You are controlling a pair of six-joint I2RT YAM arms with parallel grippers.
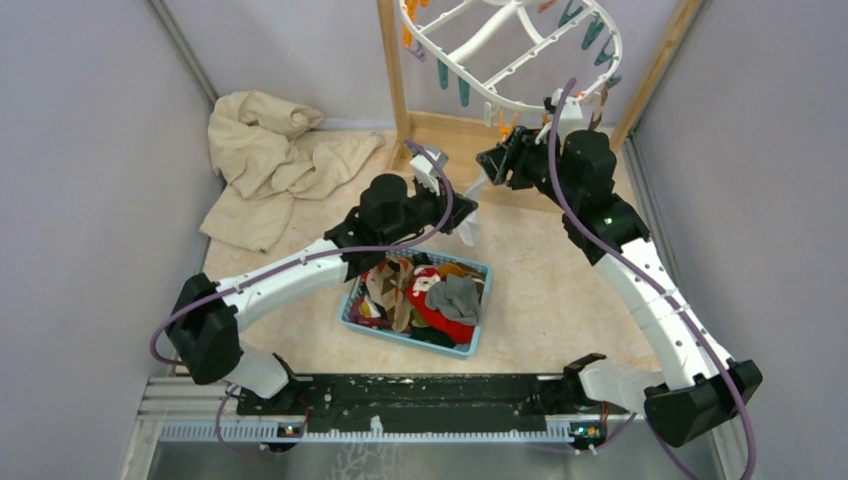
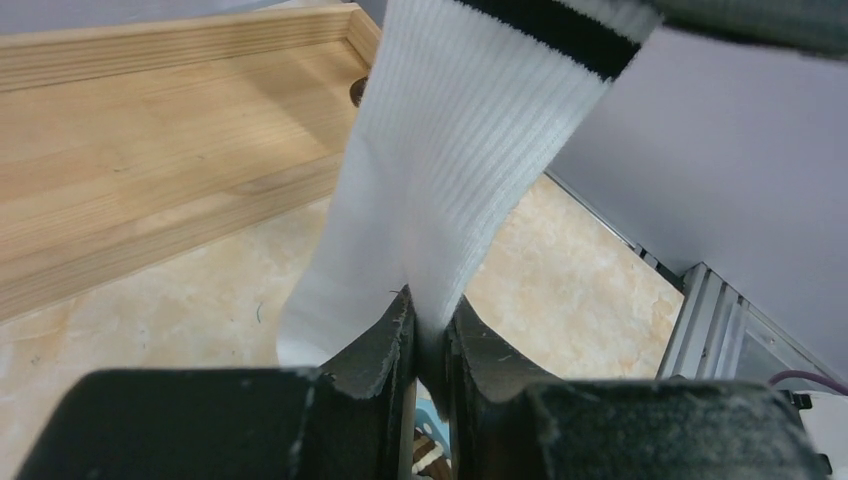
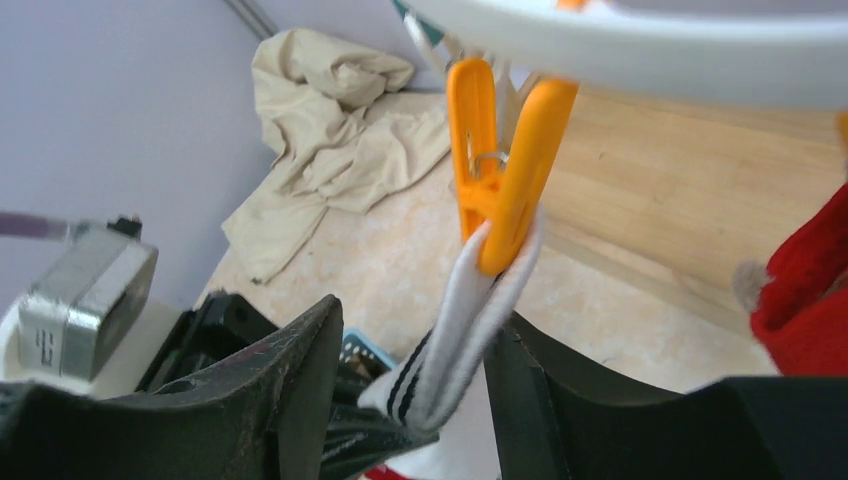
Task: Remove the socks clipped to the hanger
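Observation:
A white sock with black stripes [image 3: 470, 305] hangs by its cuff from an orange clip [image 3: 515, 170] under the white hanger [image 1: 520, 104]. Lower on the sock [image 2: 430, 190], my left gripper is shut, with the white fabric pinched between its fingers. Close below the clip is my right gripper, its fingers part open and the sock passing between the fingers without being clamped. Seen from above, the right gripper [image 1: 490, 168] hides the sock's upper part, while a white portion [image 1: 470, 228] shows beside the left gripper [image 1: 470, 207].
A blue basket [image 1: 400, 338] filled with socks stands on the floor below. Another red item [image 3: 810, 290] hangs at the right. Several clips line the hanger, close to my right arm. Beige cloth [image 1: 265, 165] lies at the back left.

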